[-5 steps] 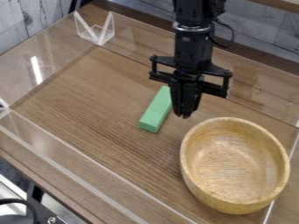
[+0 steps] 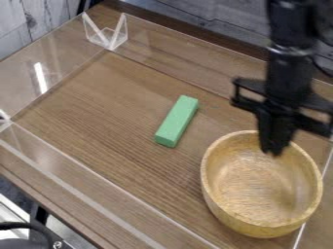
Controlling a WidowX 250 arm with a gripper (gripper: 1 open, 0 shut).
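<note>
A green rectangular block (image 2: 176,121) lies on the wooden table left of centre. A large round wooden bowl (image 2: 260,204) sits at the lower right. The dark gripper (image 2: 276,126) is at the right, above the back of the bowl, its fingers blurred; whether anything is between them is hard to see, and so is how far they stand apart.
A clear plastic corner piece stands at the back left. The left and middle of the table (image 2: 92,126) are clear except for the green block and the clear plastic corner piece. A dark object lies at the lower left corner.
The gripper has moved right, away from the green block to over the bowl's back part. The block and bowl have not moved.
</note>
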